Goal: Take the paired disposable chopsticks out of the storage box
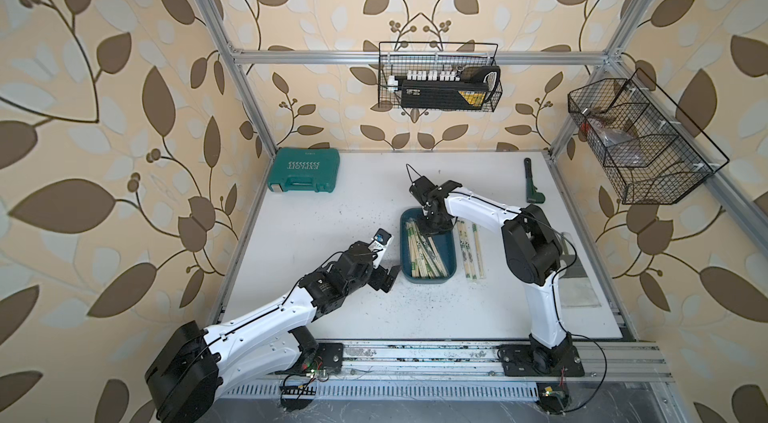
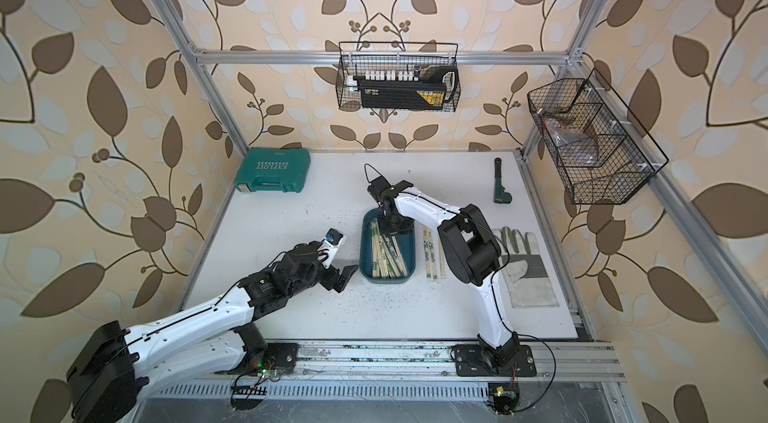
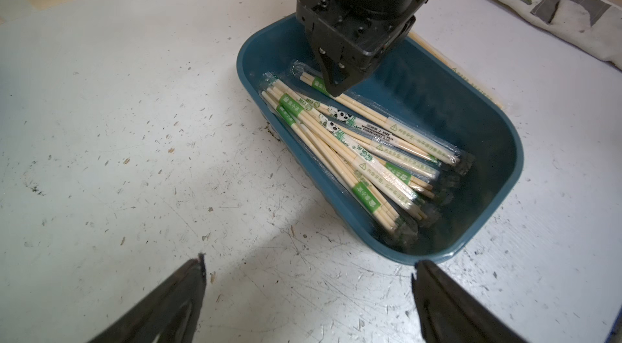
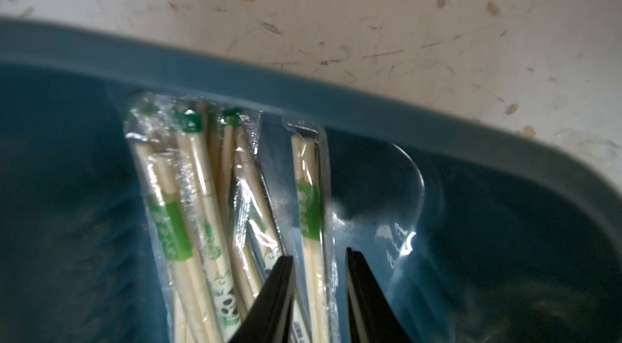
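A teal storage box point(image 3: 508, 148) on the table holds several wrapped chopstick pairs point(image 3: 343, 155). My right gripper is open down in the box's upper part, above the right-hand wrapped pair point(image 4: 308, 213), which sits between its fingertips as seen in the right wrist view, not visibly gripped. More wrapped pairs point(image 2: 429, 255) lie on the table right of the box. My left gripper is open over the bare table at the box's lower left, with nothing between its fingers.
A green case point(image 1: 304, 169) is at back left, a dark green tool point(image 1: 533, 191) at back right, gloves point(image 2: 532, 287) at right. Wire baskets point(image 1: 440, 79) hang on the frame above. The table's left side is clear except for the green case at the back.
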